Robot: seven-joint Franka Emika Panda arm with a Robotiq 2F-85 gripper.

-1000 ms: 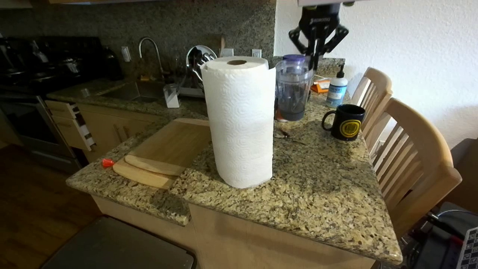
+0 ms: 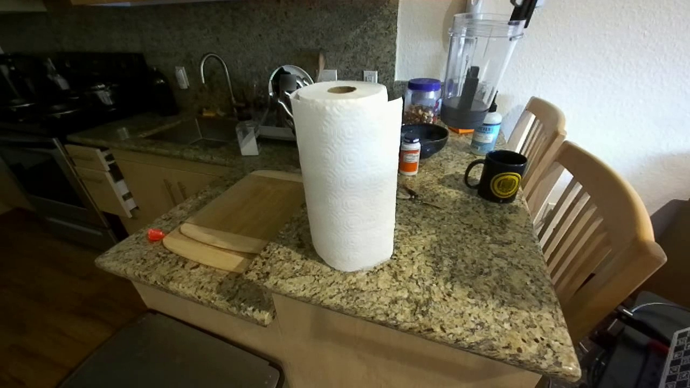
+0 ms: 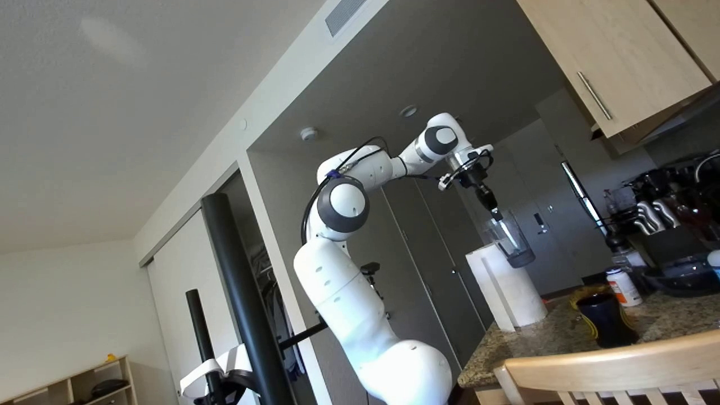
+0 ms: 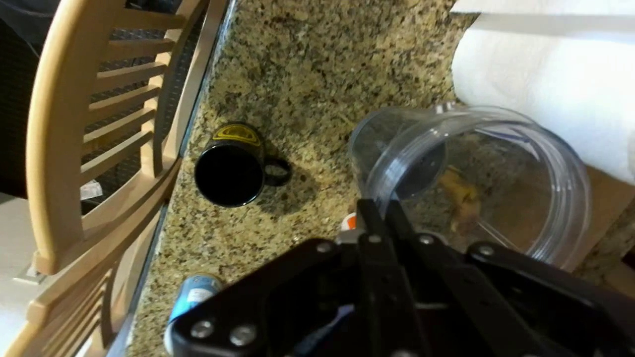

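A clear plastic cup-like container [image 2: 483, 61] with a dark base hangs in the air above the counter at upper right of exterior view 1. My black gripper is shut on its rim, the wall pinched between the fingertips. In exterior view 2 the same container [image 3: 514, 244] tilts slightly below the gripper [image 3: 496, 215], its outline overlapping the top of the paper towel roll [image 3: 507, 287]. The container's wide mouth faces the camera in the wrist view. Only part of the gripper shows at the top of exterior view 1.
The tall paper towel roll [image 2: 349, 174] stands mid-counter. A black mug [image 2: 502, 175], pill bottle [image 2: 409, 157], dark bowl [image 2: 429, 139] and soap bottle [image 2: 486, 132] stand behind or beside it. Something yellowish [image 4: 461, 195] shows through the container. The front right counter is clear; chairs line the right edge.
In exterior view 1 the container rose and went right.
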